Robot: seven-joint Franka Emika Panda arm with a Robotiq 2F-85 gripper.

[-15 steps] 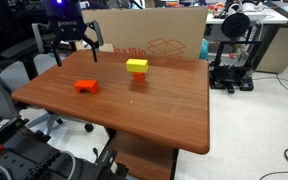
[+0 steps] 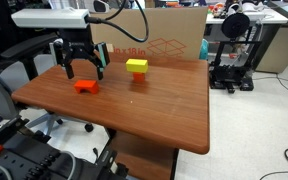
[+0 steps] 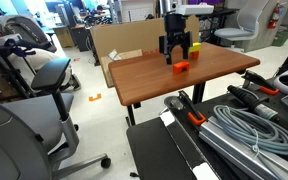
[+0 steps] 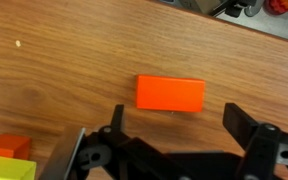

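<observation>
An orange-red block (image 4: 170,94) lies flat on the wooden table, centred between my open fingers in the wrist view. My gripper (image 2: 85,74) is over that same block (image 2: 87,87) with its fingers wide apart, and nothing is held. In the second exterior view, the gripper (image 3: 177,58) stands close above the block (image 3: 180,66). A yellow block (image 2: 137,65) rests on an orange one (image 2: 138,76) farther back on the table; the yellow block (image 4: 0,167) and orange block (image 4: 8,146) also show at the wrist view's lower left.
Bare wood covers the right half of the table (image 2: 174,105). A cardboard panel (image 2: 164,35) stands behind it. Something red and rounded (image 4: 279,5) shows in the wrist view's top right corner. A cable (image 2: 134,45) hangs in a loop beside the arm.
My gripper has come down toward the orange-red block over the last second, with its fingers staying open. The blocks have not moved.
</observation>
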